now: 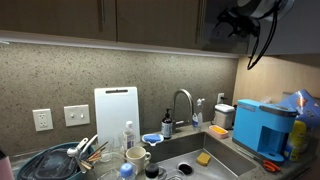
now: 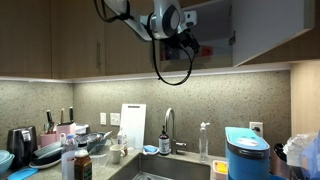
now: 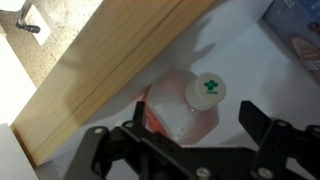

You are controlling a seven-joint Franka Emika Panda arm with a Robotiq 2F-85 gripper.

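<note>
My gripper is open inside the upper cabinet, its black fingers apart on either side of a clear bottle with a white cap [image 3: 206, 91] and a reddish label. The cap has a green mark on top. In the second exterior view the gripper [image 2: 191, 42] is up at the open cabinet [image 2: 219, 46]; the bottle cannot be made out there. High at the right of the first exterior view, the gripper [image 1: 238, 27] is small and dark against the cabinet.
A wooden cabinet edge [image 3: 110, 75] runs diagonally close to the fingers. A blue box [image 3: 295, 35] stands on the bottle's other side. The open cabinet door [image 2: 262, 28] is to the right. Far below are the sink [image 1: 215, 163] and a blue coffee machine [image 1: 262, 128].
</note>
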